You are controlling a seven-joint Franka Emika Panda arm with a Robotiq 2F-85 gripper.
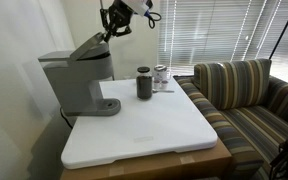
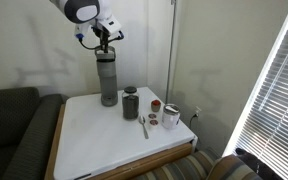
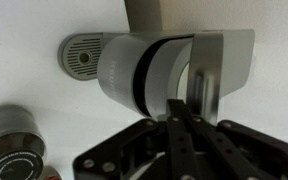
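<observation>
A grey coffee machine [image 1: 79, 85] stands at the left end of the white table, its lid lever [image 1: 89, 46] tilted up in exterior view 1. Right at the top of the machine is my gripper [image 1: 107, 37], pointing down by the lever. From the wrist camera, the lever [image 3: 205, 75] rises close in front of the gripper, its lower end partly hidden by the fingers. The fingers look shut, and nothing shows held between them. Whether the fingers touch the lever cannot be told. The round drip tray [image 3: 82, 57] is empty.
A dark jar [image 1: 144, 84] stands on the table beside the machine, with a white-and-red can [image 1: 161, 76] behind it. A spoon [image 2: 144, 128] lies near small cups [image 2: 153, 121]. The table's near half is clear; a striped armchair [image 1: 232, 85] stands to the right.
</observation>
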